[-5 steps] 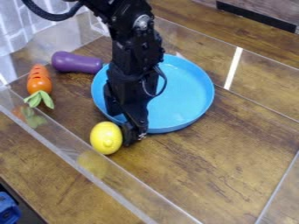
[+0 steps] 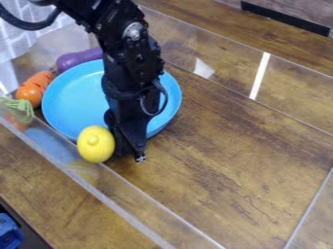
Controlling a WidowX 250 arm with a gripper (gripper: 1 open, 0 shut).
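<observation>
My black gripper (image 2: 124,141) is low over the right part of a blue round plate (image 2: 72,92), just to the right of a yellow lemon-like object (image 2: 95,144) at the plate's front edge. Whether the fingers are open or shut on anything is hidden. An orange carrot (image 2: 33,89) with green top lies at the plate's left edge, and a purple eggplant (image 2: 76,57) lies behind it.
Clear plastic walls border the wooden floor (image 2: 235,156). The right half is clear. A blue object (image 2: 7,231) sits outside at the lower left.
My gripper has moved left with the blue plate, which now sits against the carrot and eggplant. The yellow object has shifted slightly left and up.
</observation>
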